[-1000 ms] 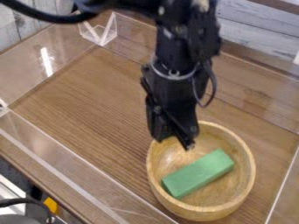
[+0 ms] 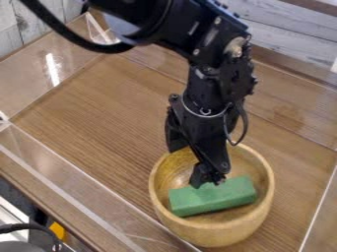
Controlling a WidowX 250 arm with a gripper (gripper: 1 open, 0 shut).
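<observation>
My black gripper (image 2: 198, 157) reaches down into a pale wooden bowl (image 2: 247, 222) in the lower right of the camera view, its dark fingers open above the back part of a green block (image 2: 211, 200). The block lies lengthwise on the bowl's floor toward the front. Nothing shows held between the fingers.
The wooden tabletop (image 2: 93, 118) is clear to the left and behind the bowl. A pale wall (image 2: 290, 34) runs along the back. A clear edge strip runs along the lower left, with a small yellow object (image 2: 55, 230) beside it.
The arm has moved lower and narrowed in view, its fingers now down in the bowl. The green block now lies at a flatter angle, and the bowl appears slightly shifted left.
</observation>
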